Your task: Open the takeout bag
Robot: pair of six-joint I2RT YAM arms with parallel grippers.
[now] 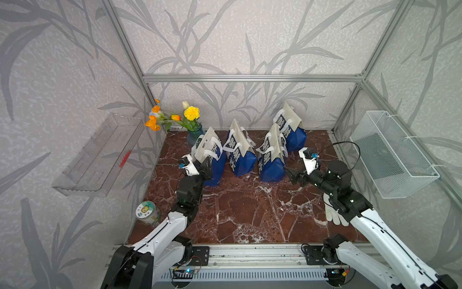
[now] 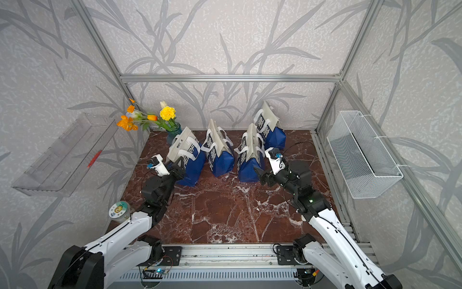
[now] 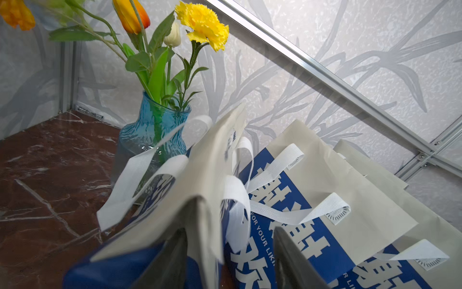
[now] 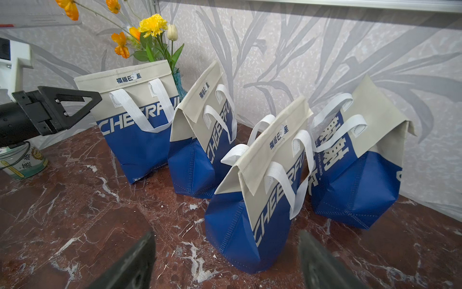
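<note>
Several blue-and-cream takeout bags with white handles stand upright in a row, their tops folded over. My left gripper (image 1: pixel 207 172) is at the near left edge of the leftmost bag (image 1: pixel 216 163). In the left wrist view that bag's cream side edge (image 3: pixel 211 192) rises between the parted fingers; whether they touch it I cannot tell. My right gripper (image 1: pixel 292 175) stands open with nothing in it, just right of the third bag (image 4: pixel 255 212). The second bag (image 4: pixel 195 159) and the back-right bag (image 4: pixel 358 178) are clear of both grippers.
A blue glass vase (image 3: pixel 144 130) of flowers stands behind the leftmost bag. At the left edge sits a round tub (image 1: pixel 147 212), and white gloves (image 1: pixel 334 212) lie under the right arm. Wall baskets (image 1: pixel 394 154) hang on both sides. The front middle table is clear.
</note>
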